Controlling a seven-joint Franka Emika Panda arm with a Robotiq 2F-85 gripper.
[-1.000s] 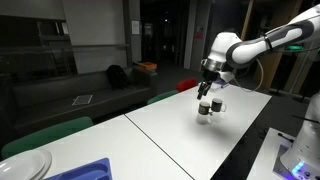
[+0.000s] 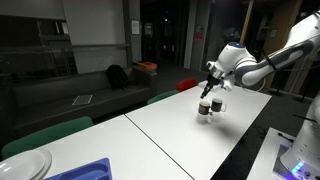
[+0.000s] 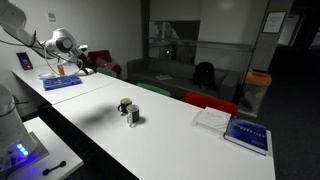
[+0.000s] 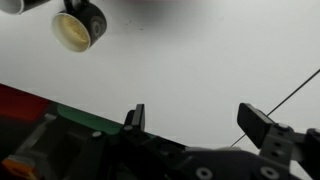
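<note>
My gripper is open, its two fingers well apart with only table surface between them. In exterior view 1 the gripper (image 2: 213, 82) hangs above the table close to two mugs, and it points down and to the left. The dark mug (image 2: 204, 108) stands beside a lighter mug (image 2: 217, 106). Exterior view 2 shows the dark mug (image 3: 125, 105) and the white-grey mug (image 3: 133, 116) close together, upright. Seen from the wrist, the dark mug (image 4: 80, 28) with a tan inside lies at the upper left, apart from the fingers; another mug (image 4: 14, 5) is cut off by the corner.
A blue tray (image 2: 87, 170) and white plates (image 2: 25, 164) are at the table's left end. A white book (image 3: 210, 121) and a blue book (image 3: 248, 135) lie at the opposite end. Chairs line the far edge, including a red chair (image 3: 218, 105). Much of the table is bare.
The arm's wrist has tilted and swung to the right in exterior view 1, and the gripper has shifted slightly right. Both mugs stand where they were.
</note>
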